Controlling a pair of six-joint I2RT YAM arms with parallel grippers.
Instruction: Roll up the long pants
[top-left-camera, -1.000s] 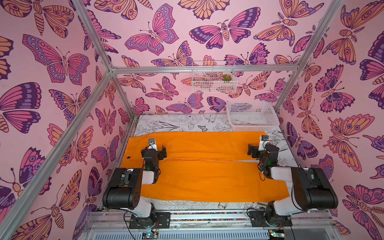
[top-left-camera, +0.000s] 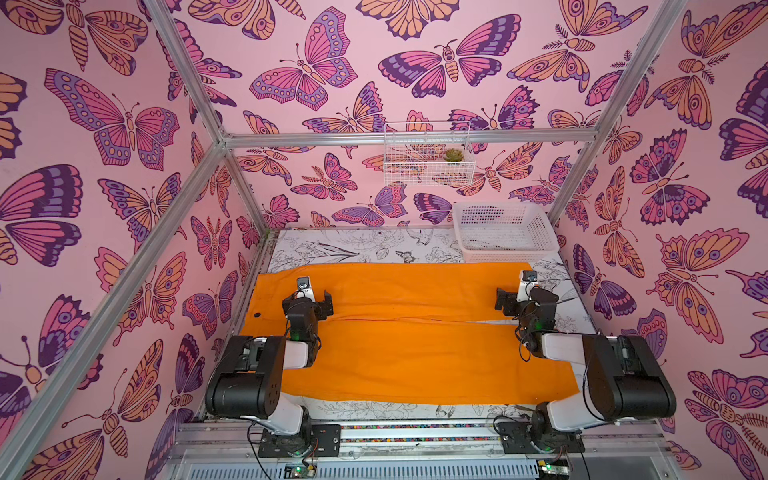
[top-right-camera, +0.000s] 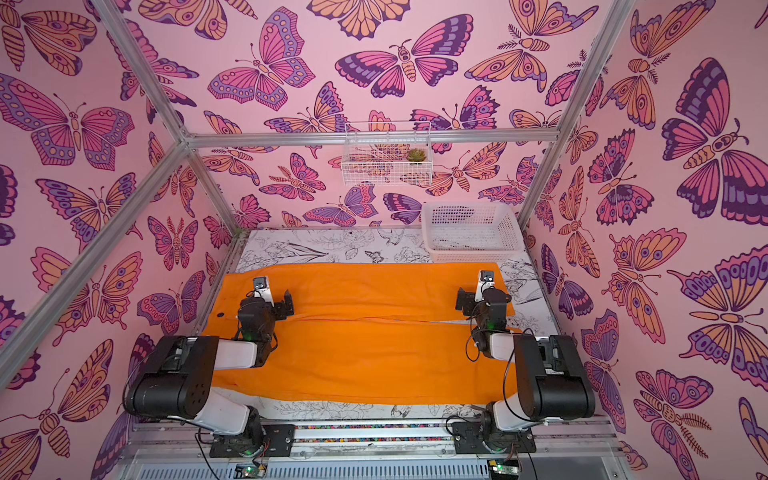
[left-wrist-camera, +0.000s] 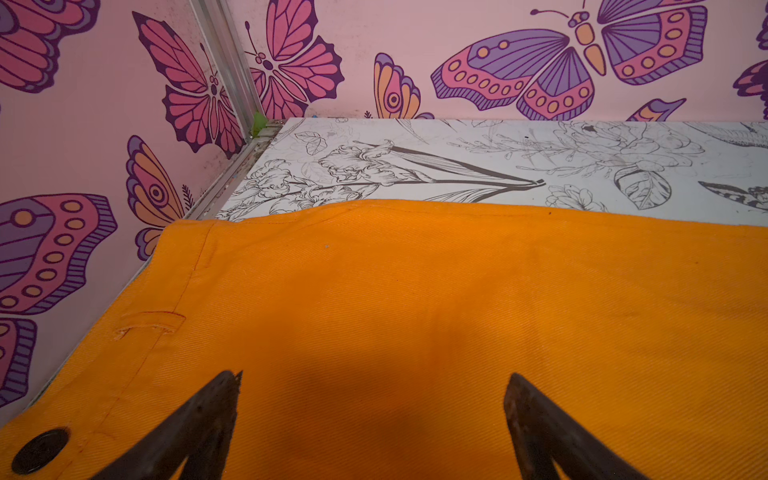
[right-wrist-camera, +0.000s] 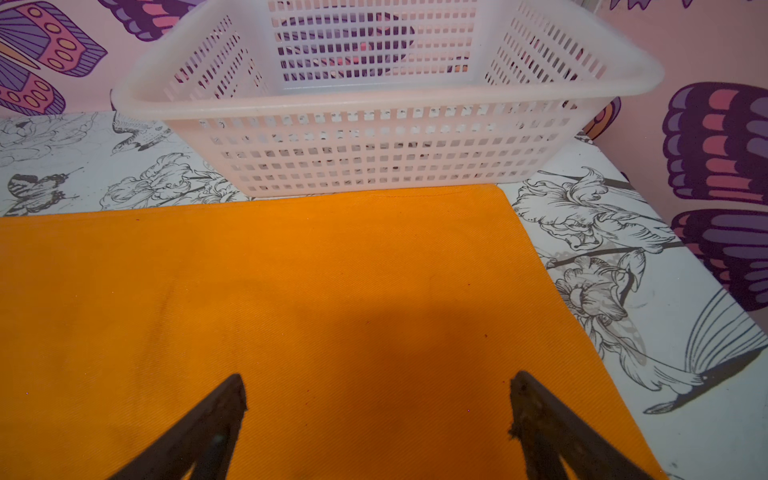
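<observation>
Orange long pants (top-left-camera: 424, 360) lie flat across the table, waistband with a dark button (left-wrist-camera: 40, 449) at the left, legs reaching right with a narrow slit between them. My left gripper (top-left-camera: 308, 300) stands open over the upper leg near the waist end; orange cloth shows between its fingers in the left wrist view, with the floral table and patterned walls beyond. My right gripper (top-left-camera: 512, 301) is open over the upper leg near the hem end at the right, nothing held. The hem edge (right-wrist-camera: 552, 296) shows in the right wrist view.
A white perforated basket (top-left-camera: 504, 254) sits at the back right, just behind the pants. A wire rack (top-left-camera: 416, 172) with a small plant hangs on the back wall. The floral table (top-left-camera: 336, 244) is bare at the back left. Patterned walls enclose the sides and back.
</observation>
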